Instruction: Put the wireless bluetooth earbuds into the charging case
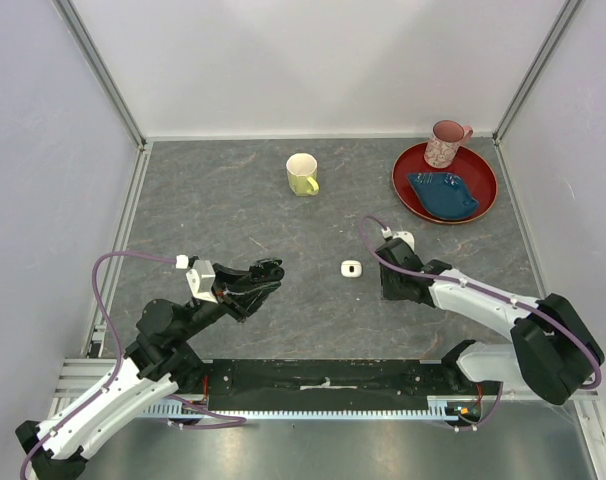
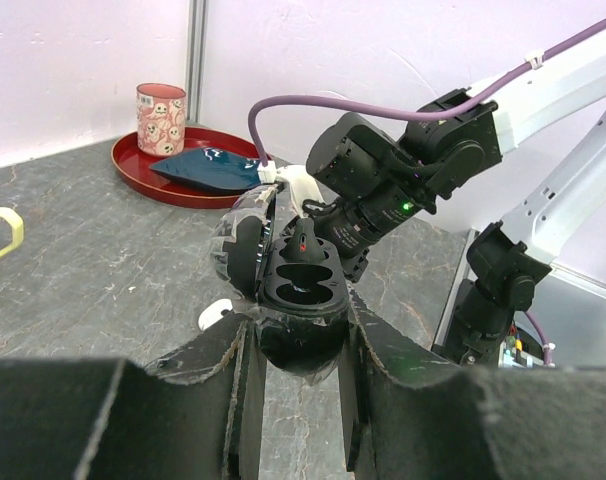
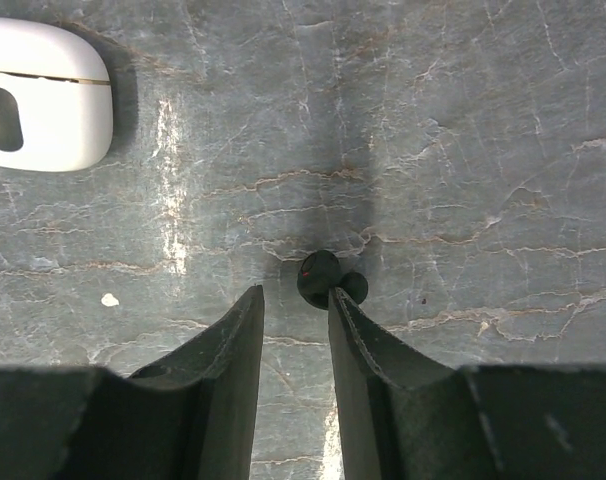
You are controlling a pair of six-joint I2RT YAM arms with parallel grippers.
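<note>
The black charging case [image 2: 304,290] is held up in my left gripper [image 1: 265,281], shut on it, with its lid raised and empty wells showing. A dark earbud [image 3: 320,277] lies on the table in the right wrist view. My right gripper is open just above it, its right fingertip close beside it. A white rounded case [image 3: 43,115] lies to the left of the earbud.
A yellow mug [image 1: 299,175] stands at the back centre. A red tray [image 1: 413,207] with a blue dish [image 1: 441,195] and a patterned mug [image 1: 444,142] sits at the back right. The table middle is mostly clear.
</note>
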